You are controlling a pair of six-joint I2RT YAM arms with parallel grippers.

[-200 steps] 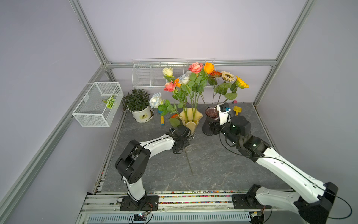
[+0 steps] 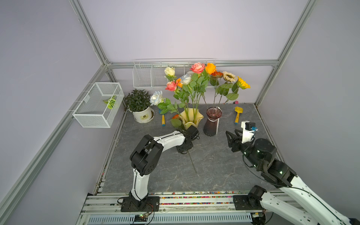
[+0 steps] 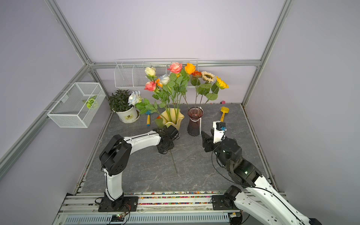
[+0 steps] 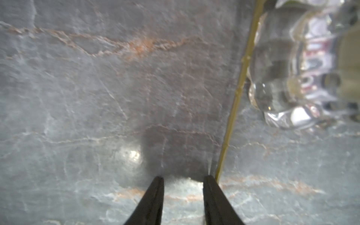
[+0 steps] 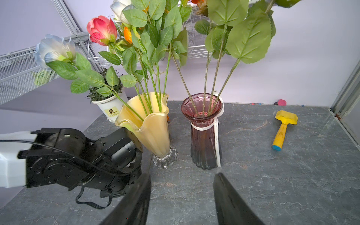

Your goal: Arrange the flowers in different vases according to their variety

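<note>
A single flower lies on the table beside the cream vase (image 2: 191,117); its orange-red head (image 2: 175,117) is partly hidden and its bare stem (image 2: 192,162) runs toward the front. My left gripper is low over the table, part open. In the left wrist view the stem (image 4: 236,97) passes under its right finger, with nothing clearly between the fingers. Several roses stand in the cream vase. The purple vase (image 5: 204,142) holds several sunflower-type flowers, among them a yellow one (image 2: 243,83). To its right, my right gripper is open and empty.
A potted plant (image 2: 140,105) stands at the back left, near a blue-and-yellow tool (image 2: 163,119). A yellow tool (image 2: 238,114) lies at the back right. White wire baskets (image 2: 99,105) hang on the walls. The front of the table is mostly clear.
My right gripper has moved right, away from the purple vase. The left gripper has shifted a little right beside the cream vase, and the lying stem has shifted slightly right.
</note>
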